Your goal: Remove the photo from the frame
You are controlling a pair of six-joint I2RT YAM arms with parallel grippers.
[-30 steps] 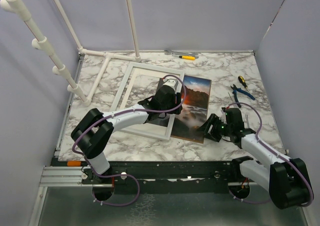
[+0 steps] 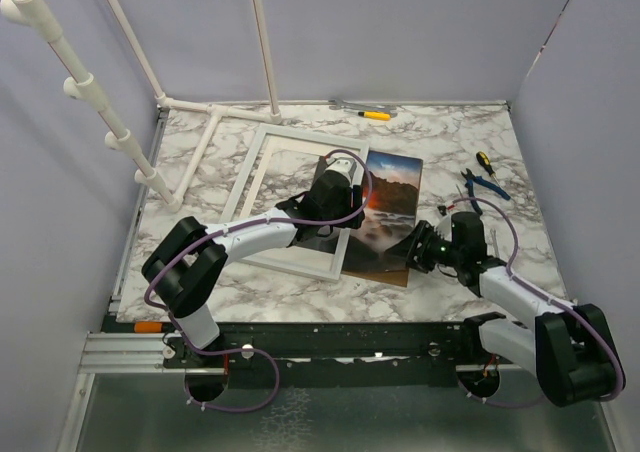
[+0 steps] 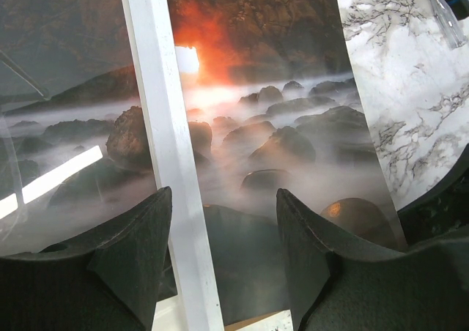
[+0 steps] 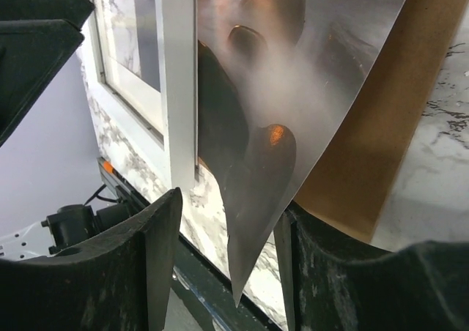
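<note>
The photo [image 2: 388, 207], a sunset over misty rocks, lies mostly beyond the right bar of the white frame [image 2: 320, 270], with its left part on the frame's other side. My left gripper is open above that bar, its fingers on either side of it as seen from the wrist. In the right wrist view, the near right corner of the photo [image 4: 272, 155] is bent up between the fingers of my right gripper, which stand apart. A brown backing board [image 4: 370, 162] shows beneath the lifted edge. Whether either finger touches the photo, I cannot tell.
At the right lie blue-handled pliers [image 2: 487, 184] and a yellow-black screwdriver [image 2: 485, 162]. A yellow-handled tool [image 2: 374, 115] rests at the back edge. My left gripper's dark fingers [image 4: 37, 60] hang close by on the left. Bare marble lies in front of the frame.
My right gripper has shifted slightly, and the photo's near right corner now stands higher, with more brown board showing below it. The left arm looks unmoved.
</note>
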